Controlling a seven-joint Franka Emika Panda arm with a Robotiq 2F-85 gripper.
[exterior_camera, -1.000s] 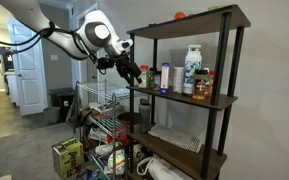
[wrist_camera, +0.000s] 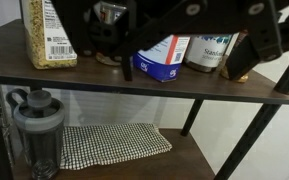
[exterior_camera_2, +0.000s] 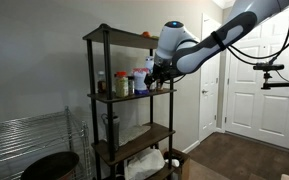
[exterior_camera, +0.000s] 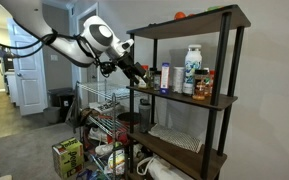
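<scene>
My gripper [exterior_camera: 137,74] is at the near-left end of the shelf unit, by the items on its middle shelf [exterior_camera: 184,97]. In the wrist view the open gripper spreads dark fingers across the top, hiding parts of the goods behind. Behind it show a blue-and-white box [wrist_camera: 162,62], a labelled jar [wrist_camera: 208,52] and a clear container of grain-like food [wrist_camera: 49,38]. Nothing appears held. A tall patterned white bottle [exterior_camera: 192,68] and an orange-lidded jar [exterior_camera: 201,86] stand farther along.
Below, a dark shaker bottle [wrist_camera: 40,135] stands beside a checked cloth [wrist_camera: 114,144] on the lower shelf. Black posts [exterior_camera: 223,60] frame the unit. A wire rack [exterior_camera: 102,96] is near the arm. A top shelf [exterior_camera_2: 134,39] lies above the goods.
Over the last second the arm and gripper have shifted slightly right in exterior view 1, towards the shelf. The shelf items look unmoved.
</scene>
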